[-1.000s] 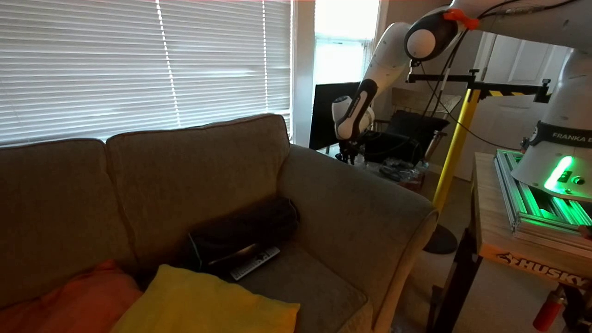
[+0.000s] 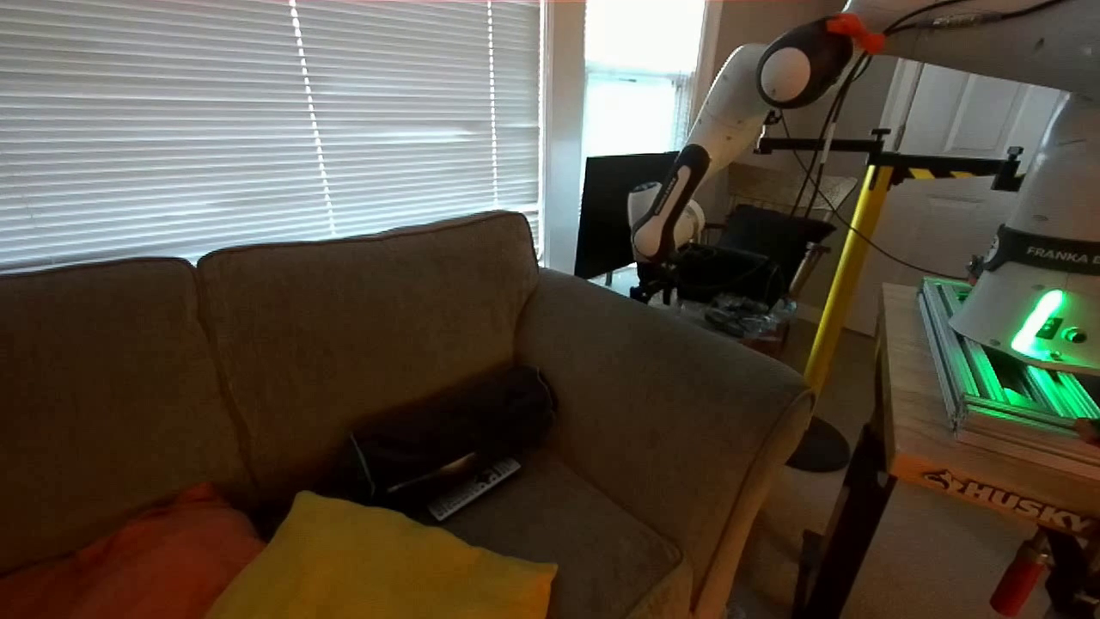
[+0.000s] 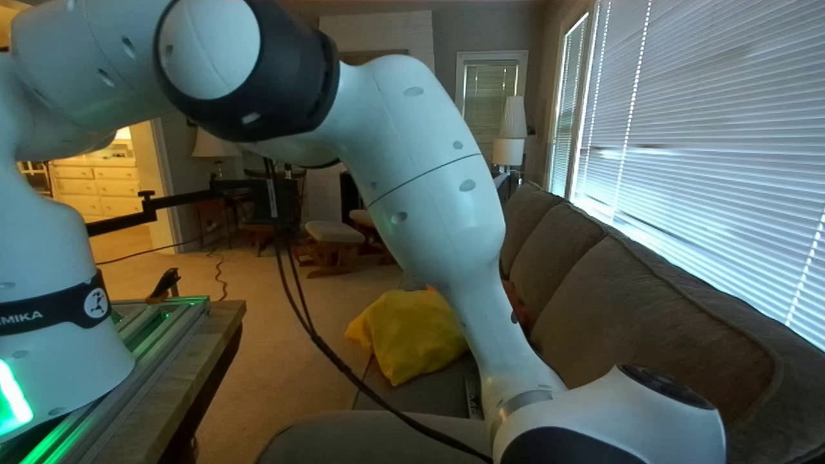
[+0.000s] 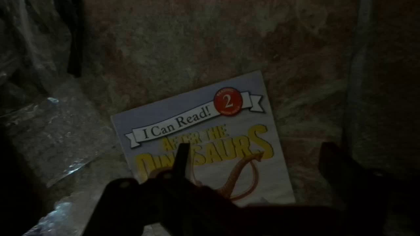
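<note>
In the dim wrist view a thin book [image 4: 212, 133] lies flat, its cover reading "I Can Read! After the Dinosaurs". Above its lower part is my gripper, open, its fingers spread wide with nothing held between them. One finger [image 4: 181, 159] overlaps the title; the other is to the right, past the book's edge. The book's bottom is hidden behind the gripper. From exterior view 1, the gripper [image 2: 655, 289] hangs beyond the sofa's arm, low over clutter; the book cannot be made out there.
Clear plastic wrapping [image 4: 59, 133] lies left of the book, with a dark strap [image 4: 74, 51] above it. The sofa arm [image 2: 660, 361] stands between the first exterior camera and the gripper. On the sofa are a remote [image 2: 474, 489], a dark bag [image 2: 454, 428] and a yellow pillow [image 2: 381, 567].
The forearm and gripper have shifted slightly to the right in exterior view 1. The gripper's fingers look more spread there. The sofa and the things on it are unchanged.
</note>
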